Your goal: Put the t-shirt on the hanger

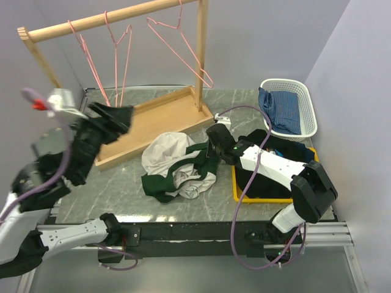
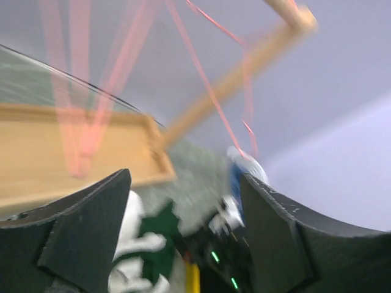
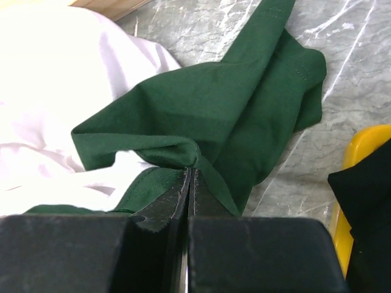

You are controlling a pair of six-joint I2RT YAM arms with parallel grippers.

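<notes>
A crumpled white and green t shirt (image 1: pixel 168 155) lies on the table in front of the rack. My right gripper is shut at its green part, and the cloth's folds gather at the fingertips. Raised high at the left, my left gripper (image 1: pixel 124 116) is blurred in the top view. Its fingers (image 2: pixel 91 223) stand wide apart in the left wrist view, with nothing between them. Pink hangers hang from the wooden bar: a left one (image 1: pixel 90 60), a middle one (image 1: pixel 116 58) and a right one (image 1: pixel 168 46). The left arm's gripper overlaps the lower ends of the left two.
The rack's wooden base tray (image 1: pixel 153 125) spans behind the shirt. At the right stand a yellow bin (image 1: pixel 263 200) with dark cloth and a white basket (image 1: pixel 308 110) with blue cloth. Bare table (image 1: pixel 91 198) shows at the front left.
</notes>
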